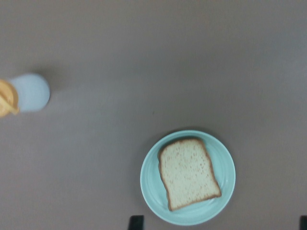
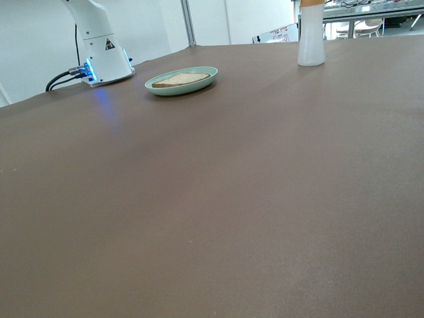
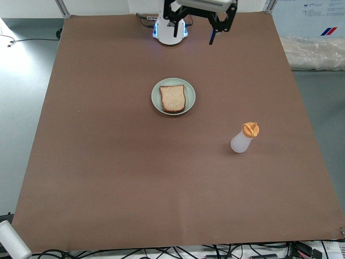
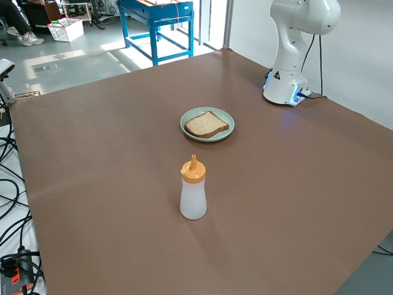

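A slice of bread (image 3: 172, 98) lies on a pale green plate (image 3: 157, 102) in the middle of the brown table (image 3: 135, 162). A translucent squeeze bottle with an orange cap (image 3: 244, 137) stands to its right in the camera left view; in the wrist view the bottle (image 1: 29, 93) is at the upper left. My black gripper (image 3: 194, 35) is above the table's far edge, beside the white arm base, beyond the plate. Its two fingertips show far apart at the bottom of the wrist view, so it is open, with nothing visible between them.
The table is otherwise bare, with wide free room around plate and bottle. Black cables and equipment run along the near edge in the camera left view. A wrapped package lies outside the table at the far right.
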